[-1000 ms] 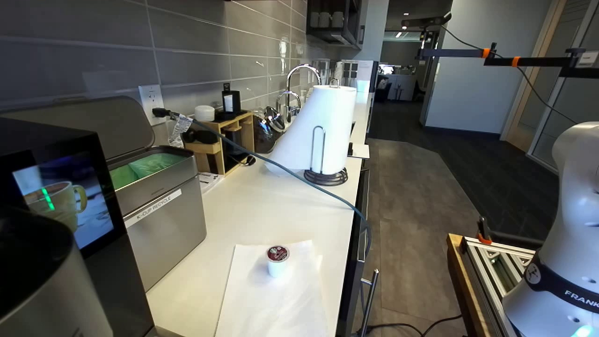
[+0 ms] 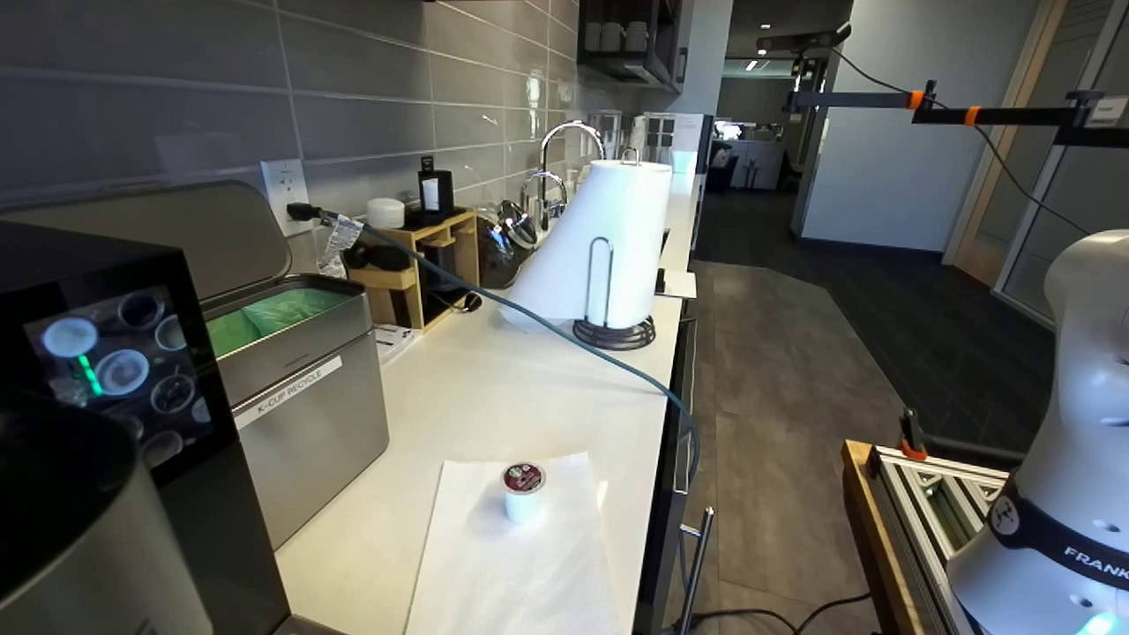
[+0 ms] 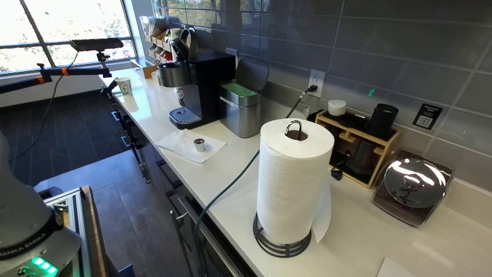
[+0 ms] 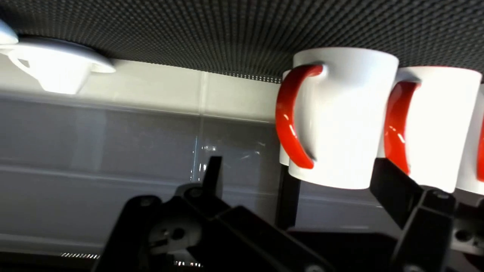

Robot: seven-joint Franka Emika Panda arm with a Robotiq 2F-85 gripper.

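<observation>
In the wrist view my gripper is open, its two black fingers wide apart. Between and beyond the fingertips appears a white mug with a red handle turned to the left. How far it stands from the fingers I cannot tell; no grip on it shows. A second white mug with a red handle is just right of it, partly behind the right finger. One end of each of these mugs meets the dark mesh surface along the picture's top. Neither exterior view includes the gripper.
A white cup is at the wrist view's upper left. On the counter, a coffee pod sits on a paper towel. Nearby stand an open K-cup bin, a coffee machine and a paper towel roll. A cable crosses the counter.
At the right edge of exterior view 1, the arm's upper part has shifted very slightly right. The coffee machine's screen shows another picture. The pod and towel have stayed put.
</observation>
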